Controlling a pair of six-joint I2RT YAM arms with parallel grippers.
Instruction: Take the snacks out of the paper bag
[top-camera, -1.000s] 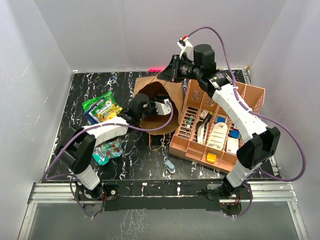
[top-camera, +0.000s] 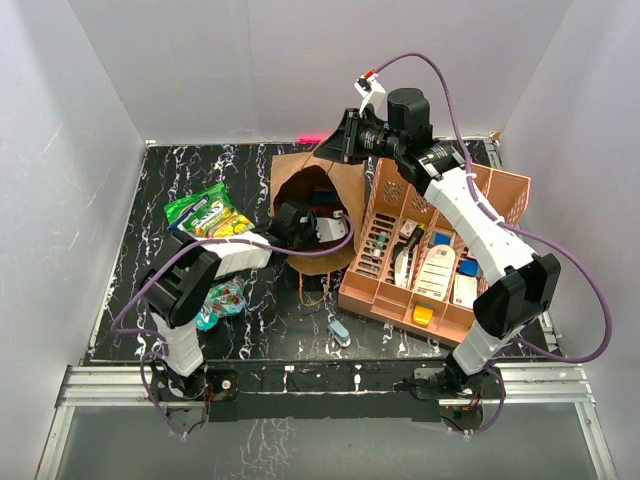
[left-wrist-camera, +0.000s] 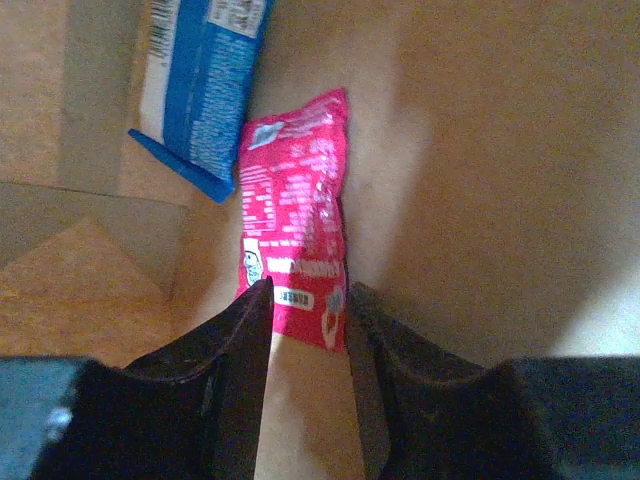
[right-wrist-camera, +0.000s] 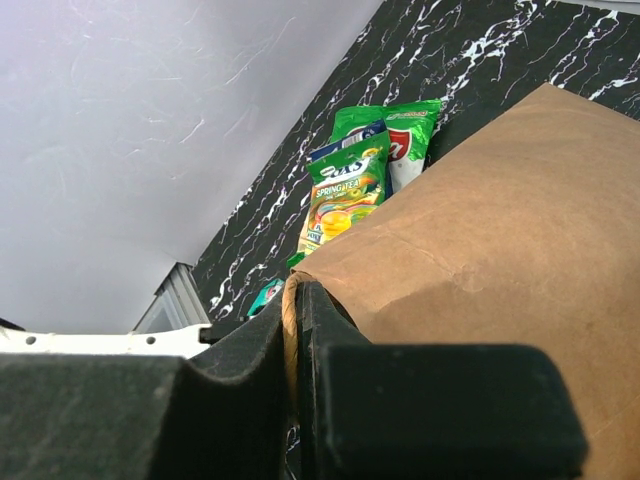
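Observation:
The brown paper bag (top-camera: 349, 185) lies with its mouth open toward the left arm. My right gripper is shut on the bag's twisted cord handle, holding the upper rim up. Inside the bag, my left gripper has its fingers part open, with the near end of a pink snack packet (left-wrist-camera: 295, 215) showing just beyond and between the tips. Contact with the packet cannot be made out. A blue packet (left-wrist-camera: 212, 90) lies against its far end. On the table at left are green and yellow snack bags (top-camera: 222, 218) and a teal packet (top-camera: 222, 300).
A pink-orange divided crate (top-camera: 375, 300) with assorted goods stands right of the bag, beneath the right arm. A small grey-blue object (top-camera: 340, 332) lies near the front edge. Front middle of the table is mostly clear.
My left arm has shifted, its elbow moving right and its gripper settling lower in the bag's mouth. The right arm and the held rim stay in place.

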